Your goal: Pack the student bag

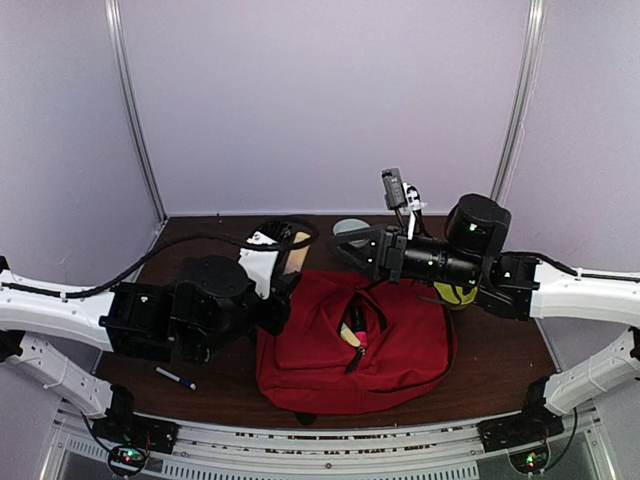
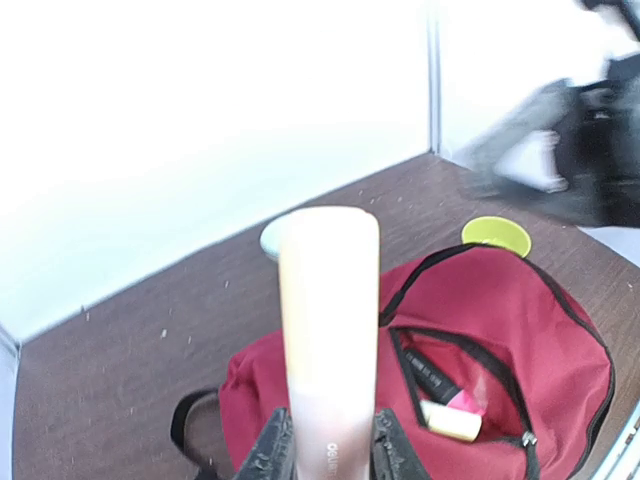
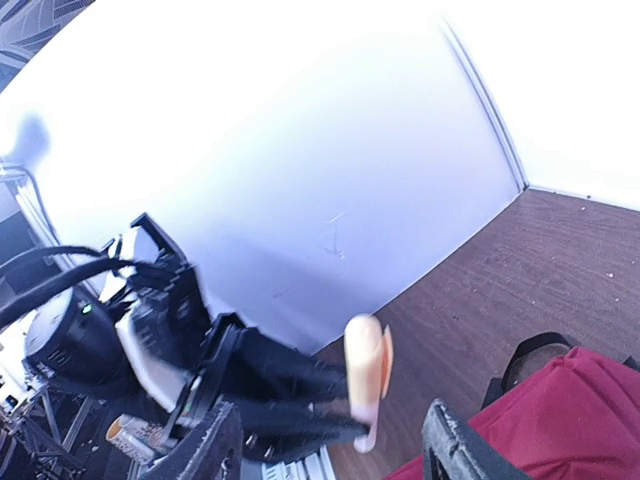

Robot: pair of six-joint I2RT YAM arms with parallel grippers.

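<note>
My left gripper is raised above the red backpack (image 1: 400,370), shut on an upright cream-and-white tube (image 2: 328,320), also seen from the side (image 3: 365,365). The backpack lies with its front pocket open; a black-and-pink item (image 2: 430,375) and a cream item (image 2: 450,418) are inside. My right gripper hangs open above the bag, facing the left one, with nothing between its fingers. A white marker (image 1: 175,378) with a blue end lies on the table at lower left.
A pale blue bowl (image 1: 348,225) sits at the back centre, partly hidden by the right arm. A green bowl (image 2: 496,232) is beside the bag on the right. The dark table (image 1: 190,250) has free room at the back left, between the side walls.
</note>
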